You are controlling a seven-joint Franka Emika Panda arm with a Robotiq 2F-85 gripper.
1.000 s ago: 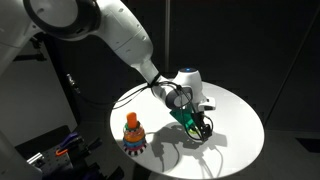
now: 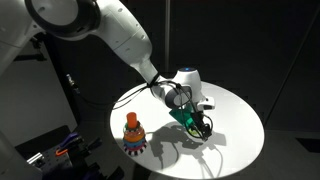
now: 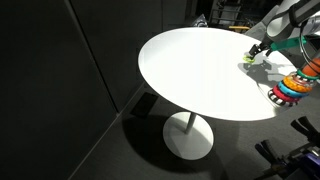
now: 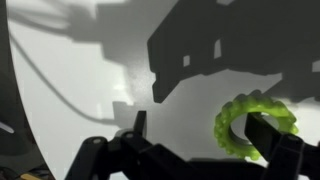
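A bumpy lime-green ring [image 4: 222, 127] lies flat on the white table, towards the right in the wrist view. My gripper is open above the table, its fingers wide apart. The right finger [image 4: 262, 130] overlaps the ring's hole in this view, while the left finger [image 4: 138, 126] is out over bare table. Whether the right fingertip reaches down into the hole cannot be told. In exterior view 2 the ring [image 3: 249, 59] shows just beside the fingers; in exterior view 1 the gripper mostly covers it.
A stack of coloured rings topped with an orange piece [image 2: 131, 119] stands near the table's edge on the left in exterior view 1. Most of the round white table [image 3: 195, 65] is bare. A cable hangs along the arm.
The gripper has shifted only very slightly at the green ring and remains open. The ring stack has stayed in place.
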